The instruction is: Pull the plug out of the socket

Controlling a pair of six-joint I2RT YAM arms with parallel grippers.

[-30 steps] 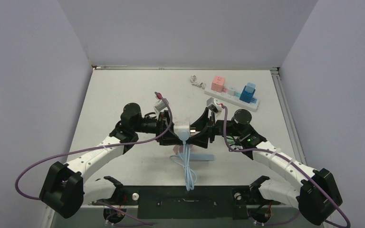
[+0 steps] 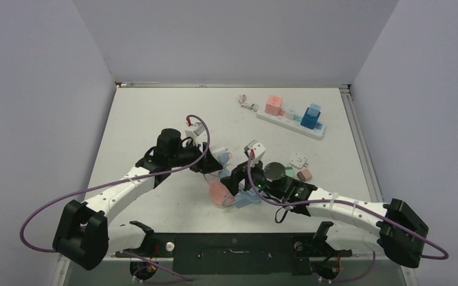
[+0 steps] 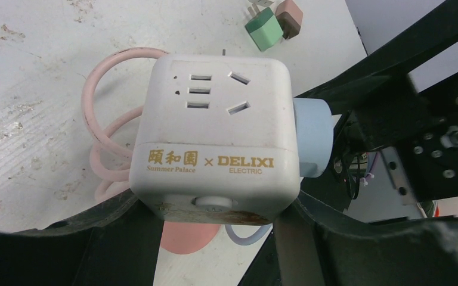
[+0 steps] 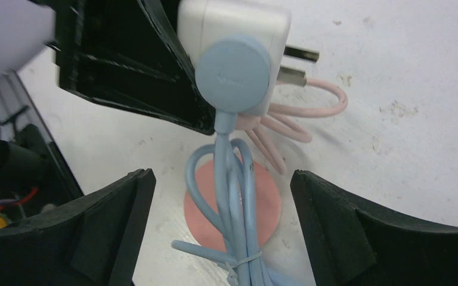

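A white socket cube (image 3: 214,113) with gold lettering is gripped by my left gripper, shut on it. On one side of the cube sits the round light-blue plug (image 4: 234,71), against its face, with its bundled blue cable (image 4: 222,173) hanging down. My right gripper is open; its two fingers stand well apart below the plug, the cable showing in the gap, touching neither finger as far as I can tell. Metal prongs (image 4: 292,76) stick out of the cube on another side. In the top view, the right gripper hides part of the cable.
On the table lie a pink disc (image 2: 219,192) and a coiled pink cord (image 3: 98,113). A white power strip (image 2: 291,123) with pink and blue cubes is at the back right. Small adapters (image 2: 298,161) lie near the right arm. The left side is free.
One second ago the right gripper was at the cube's right side. It now has come left and nearer the front, by the cable. The left gripper shifted slightly left.
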